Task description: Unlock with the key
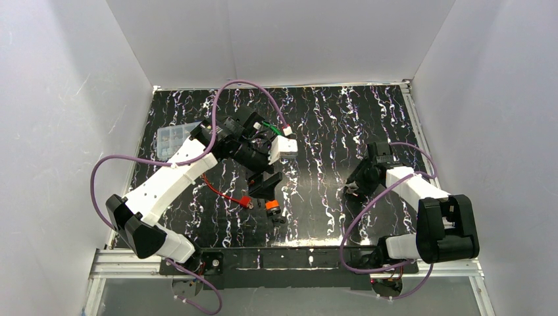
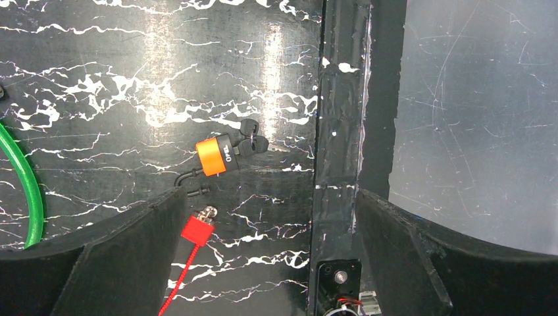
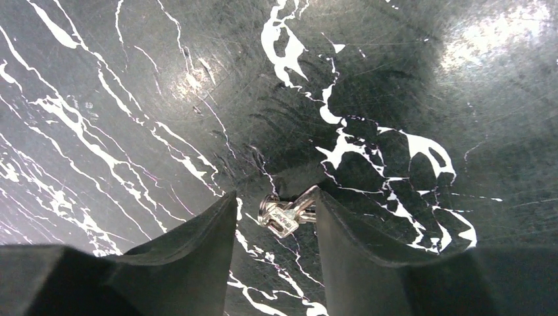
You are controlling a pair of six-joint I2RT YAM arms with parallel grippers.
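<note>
A pair of small silver keys on a ring, their blades to the right, lies on the dark marbled table. Around it, my right gripper is open in the right wrist view; one fingertip hides the piece's right end, and whether it touches cannot be told. The left wrist view holds an orange lock (image 2: 210,157) with black-headed keys (image 2: 251,139) at its dark end. Above the table's surface, my left gripper stands open with wide-spread fingers, nothing between them. Small loose silver keys show at my right gripper.
A red lock end (image 2: 197,230) on a red cord lies near the orange lock. A green cable (image 2: 29,191) curves at the left. The clear compartment box (image 1: 172,139) stands at the back left. Between the arms the table is free.
</note>
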